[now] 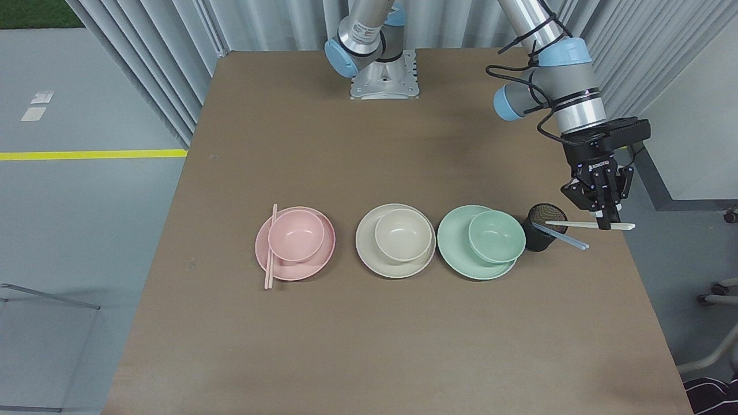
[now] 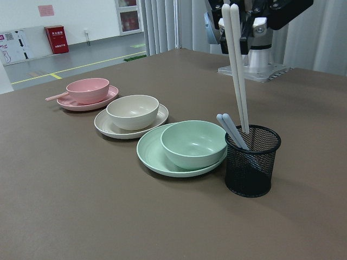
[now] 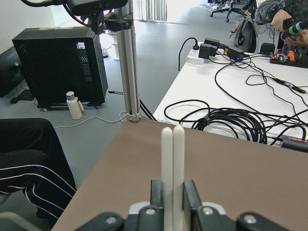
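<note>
My gripper [image 1: 606, 215] is shut on a pair of white chopsticks [image 2: 235, 65], held upright over the black mesh cup [image 2: 248, 173], their lower ends at its opening; in the wrist view the chopsticks [image 3: 172, 178] stand between the fingers. Blue chopsticks [image 1: 567, 238] lean in the cup. Left of it sit a green bowl [image 1: 496, 236] on a green plate, a white bowl [image 1: 402, 234] on a white plate, and a pink bowl [image 1: 296, 235] on a pink plate with pink chopsticks [image 1: 270, 270] along its side.
My own arm's base [image 1: 384, 83] stands at the back of the brown table [image 1: 387, 332]. The front of the table is clear. The right edge is just beyond the cup.
</note>
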